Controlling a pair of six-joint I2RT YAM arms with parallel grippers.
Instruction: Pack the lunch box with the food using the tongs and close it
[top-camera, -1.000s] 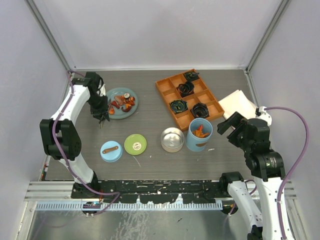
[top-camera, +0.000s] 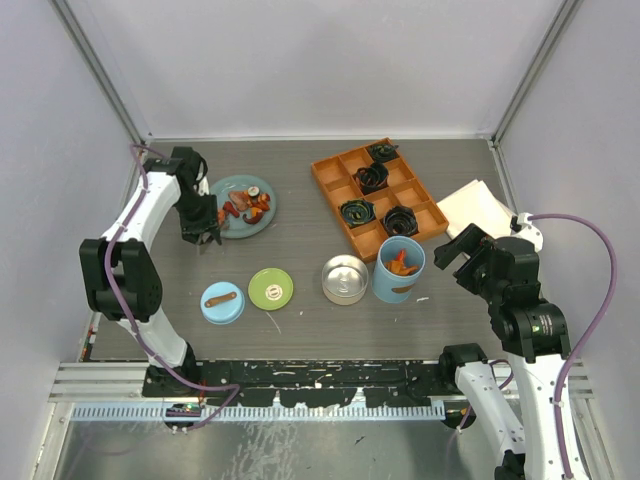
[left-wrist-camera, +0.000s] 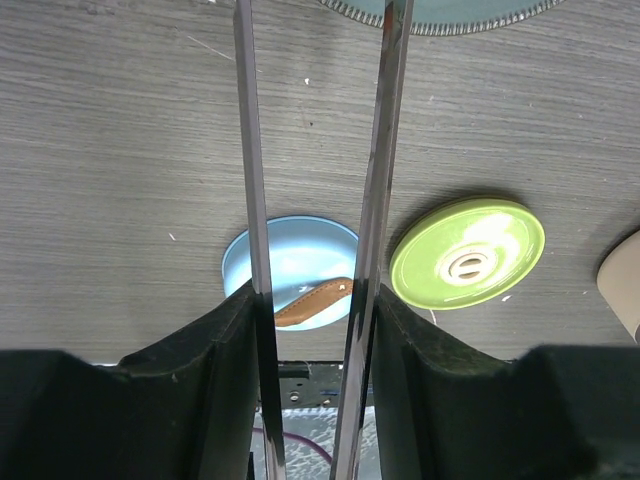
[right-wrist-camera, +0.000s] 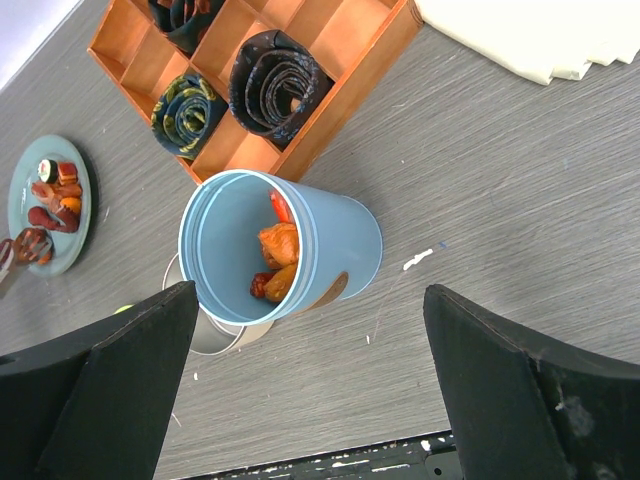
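My left gripper (top-camera: 208, 236) hangs at the left edge of the plate of food (top-camera: 246, 185); its long metal fingers stand apart with nothing visible between them but table and lids. Below are a blue lid (left-wrist-camera: 290, 250) with a brown piece and a green lid (left-wrist-camera: 440, 255). A metal container (top-camera: 344, 275) stands beside a blue cylindrical container (right-wrist-camera: 350, 235) holding orange food pieces. My right gripper is open above the table, just right of the blue container.
A wooden compartment tray (top-camera: 330, 182) with dark rolled cloths lies at the back right, with white sheets (top-camera: 470, 208) beside it. The front right of the table is clear.
My left gripper has shifted very slightly at the plate's left edge over the last second. The right arm and the objects have not visibly moved.
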